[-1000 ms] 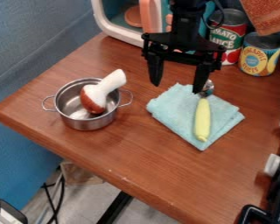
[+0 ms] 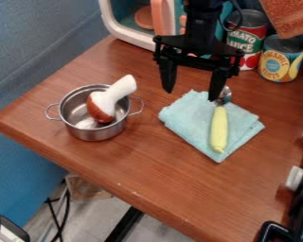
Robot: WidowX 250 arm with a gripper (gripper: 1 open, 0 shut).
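My black gripper [image 2: 192,81] hangs open over the back middle of the wooden table, above the upper part of a light blue cloth [image 2: 189,116], with nothing visible between its fingers. On the cloth lies a pale yellow elongated object [image 2: 219,130], with a metal piece at its upper end under the right finger. To the left, a steel pot [image 2: 96,132] holds a brown-and-white object [image 2: 111,98] that leans over its rim.
Cans [image 2: 279,62] stand at the back right beside a light teal box [image 2: 122,19] and an orange cloth [image 2: 291,16]. A black appliance [image 2: 295,203] lines the right edge. The front of the table [image 2: 154,189] is clear.
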